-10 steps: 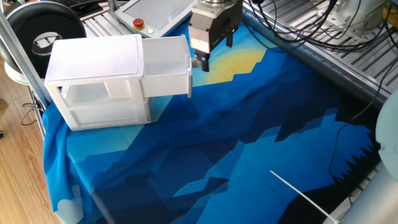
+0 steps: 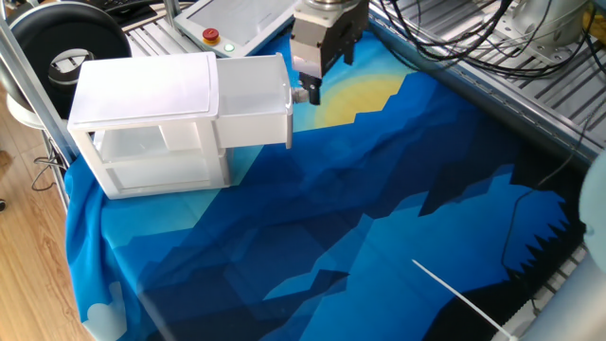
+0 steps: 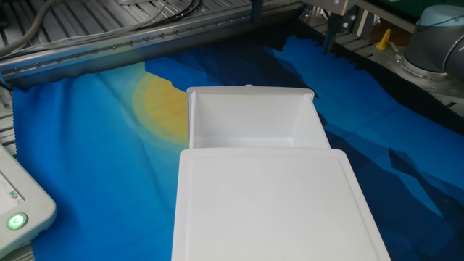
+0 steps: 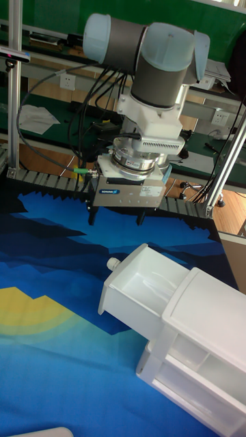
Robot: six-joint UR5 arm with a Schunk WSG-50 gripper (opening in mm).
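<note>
A white plastic cabinet stands on the blue patterned cloth. Its upper drawer is pulled out, and the inside looks empty from above in exterior view 2, where the drawer floor is bare. A small round knob sticks out from the drawer's front. My gripper is open, its two fingers wide apart and pointing down with nothing between them. In exterior view 3 it hangs beyond the drawer front, apart from it. From exterior view 1 the gripper overlaps the area just outside the knob.
Below is a second, closed drawer. A control tablet with a red stop button lies behind the cabinet. A thin white stick crosses the cloth's front right. Cables hang at the back right; the cloth's middle is clear.
Drawer and cabinet look unmoved.
</note>
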